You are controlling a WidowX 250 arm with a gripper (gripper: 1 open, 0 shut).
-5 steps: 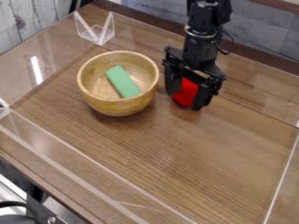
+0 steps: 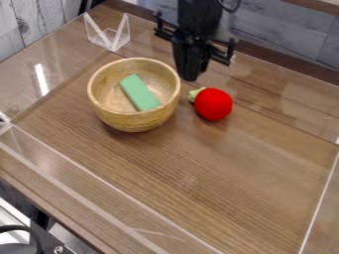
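My gripper (image 2: 193,60) hangs in the upper middle of the camera view, above and apart from a red round object (image 2: 213,104), which rests on the wooden table (image 2: 185,189). A small pale green piece (image 2: 195,93) shows at the red object's upper left. To the left stands a yellow bowl (image 2: 119,122) with a green block (image 2: 141,91) inside. The fingers are small in the view, and how far apart they stand is unclear.
A clear wire or plastic item (image 2: 109,32) lies at the upper left. The front and right of the table are clear. A dark cable shows at the lower left corner.
The arm has risen toward the back, away from the red object, which now shows uncovered.
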